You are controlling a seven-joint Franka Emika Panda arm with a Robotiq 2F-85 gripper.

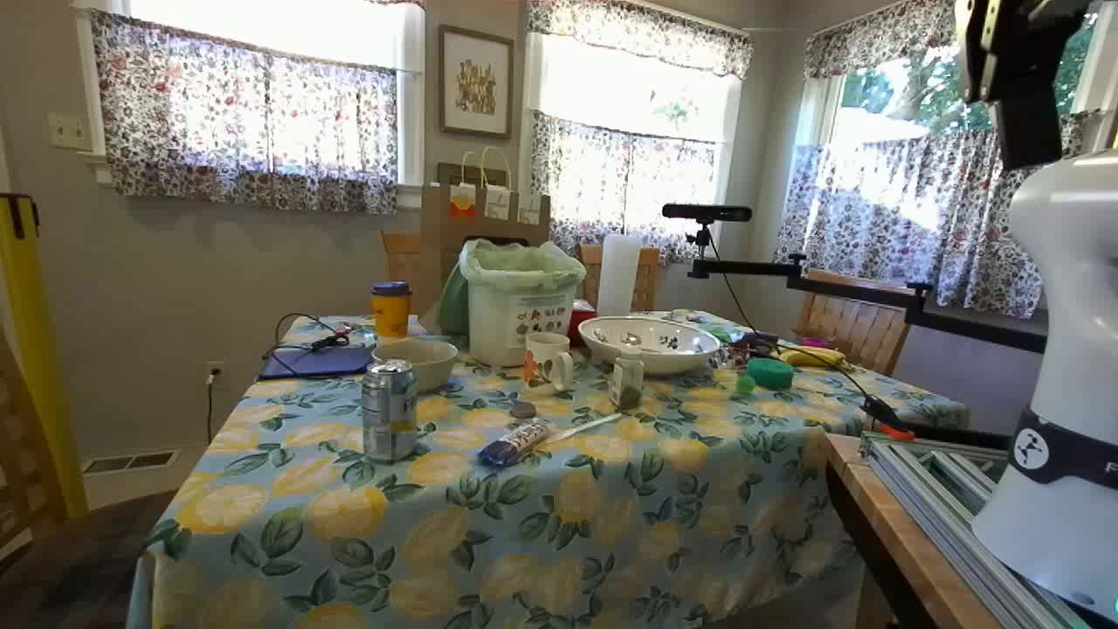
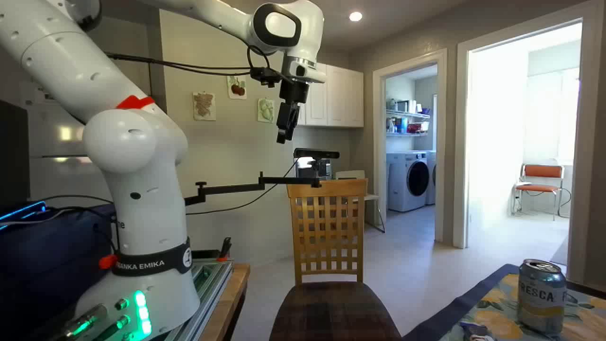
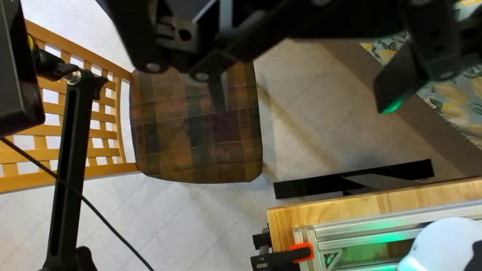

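Observation:
High above the floor, well clear of the table, my gripper [image 2: 283,136] points downward in exterior view 2. The wrist view shows its two fingers [image 3: 394,88] wide apart, with nothing between them. In exterior view 1 a silver can [image 1: 389,411] stands upright near the table's front left. To its right lie a dark-wrapped item [image 1: 514,444] and a thin white stick. Farther back are a patterned mug [image 1: 541,362], a small clear bottle [image 1: 626,379], a pale bowl [image 1: 424,363] and a wide floral bowl [image 1: 652,347].
A lined white bin [image 1: 514,314] and a yellow cup with a purple lid [image 1: 390,310] stand at the back. Bananas [image 1: 810,357] and a green round item [image 1: 770,373] lie on the right. Below my gripper is a chair [image 3: 199,131]; a camera arm [image 3: 67,171] stands nearby.

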